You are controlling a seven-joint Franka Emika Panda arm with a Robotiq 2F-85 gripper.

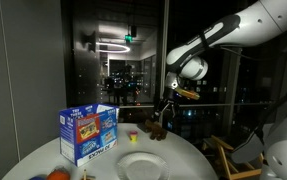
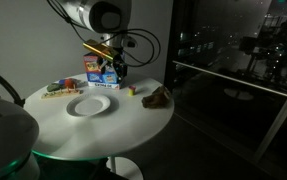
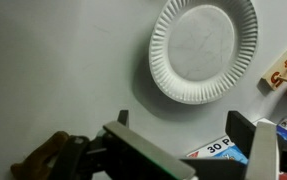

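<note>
My gripper is open, its two fingers spread apart with nothing between them. In exterior view 1 the gripper [image 1: 170, 98] hangs well above the round white table [image 1: 188, 164]. A white paper plate [image 3: 203, 50] with a ridged rim lies empty in the upper part of the wrist view. That plate [image 1: 142, 166] sits near the middle of the table in exterior view 1. A blue and red snack box [image 1: 89, 133] stands upright at the left in exterior view 1, and partly below the right finger in the wrist view.
A brown soft-looking object [image 2: 157, 98] and a small yellow and pink item [image 2: 132, 90] lie on the table's right side. A wooden tray [image 2: 58, 93] with several small colored pieces is at the left. The table front is clear.
</note>
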